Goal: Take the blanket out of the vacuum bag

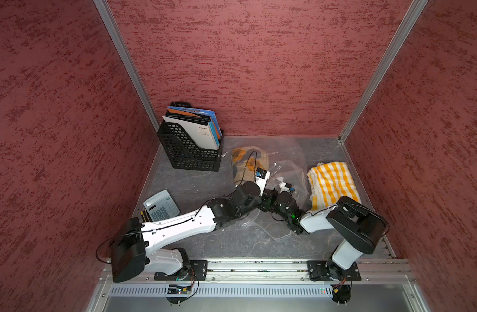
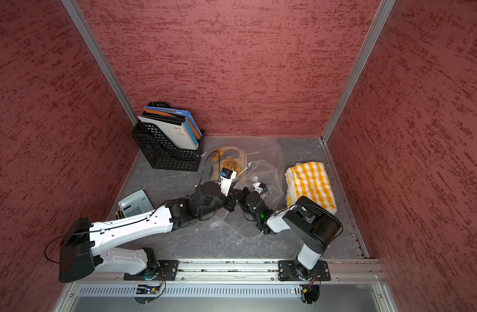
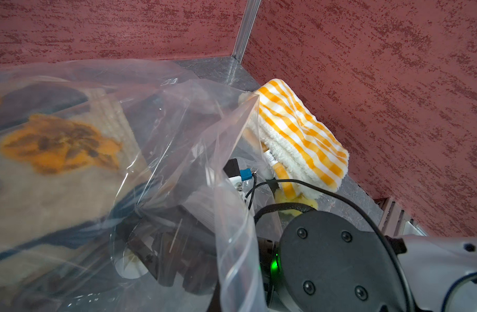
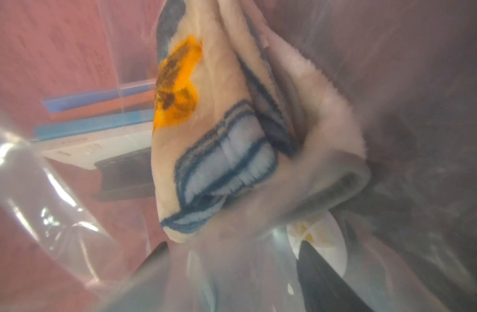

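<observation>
The folded cream blanket [image 4: 212,150], with orange flowers and blue-grey leaves, lies inside the clear vacuum bag [image 1: 293,156]. Bag film rises in a tall fold [image 3: 238,270] at the bottom of the left wrist view, where my left gripper [image 2: 230,202] is shut on it; its fingers are mostly hidden. Through the film, my right gripper shows beside the round white valve [image 3: 130,265]. In the right wrist view its dark fingers [image 4: 319,270] are spread apart, short of the blanket's near fold, with hazy film around them and nothing held.
At the right lies a yellow-and-white striped cloth [image 1: 333,183], close to the right forearm. A black file rack [image 1: 191,148] stands back left, and a calculator [image 1: 161,206] lies front left. Both grippers are very close together. Bare table shows in front.
</observation>
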